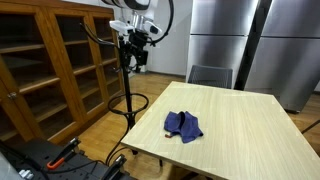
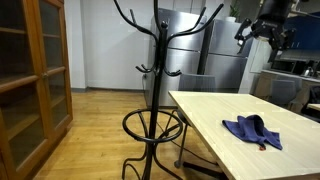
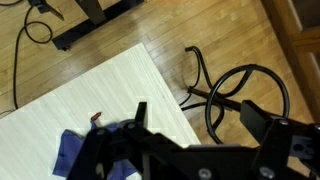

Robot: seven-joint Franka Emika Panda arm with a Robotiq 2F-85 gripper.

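Observation:
My gripper is open, and nothing shows between its fingers. In exterior view 1 the arm holds it high above the table's left side, close to the coat stand. A dark blue cloth (image 1: 191, 130) lies crumpled on the pale wooden table (image 1: 240, 120), well below the gripper. Something dark (image 2: 258, 124) rests on or is part of the cloth; I cannot tell which. A small reddish piece (image 3: 96, 117) shows at the cloth's edge. In the wrist view the cloth is at the lower left, partly cut off by the frame.
A black coat stand (image 2: 152, 75) with curved hooks and a ring rises beside the table's left edge. A dark chair (image 1: 209, 76) stands at the far side. Wooden cabinets (image 1: 35, 85) line the left. Most of the tabletop is bare.

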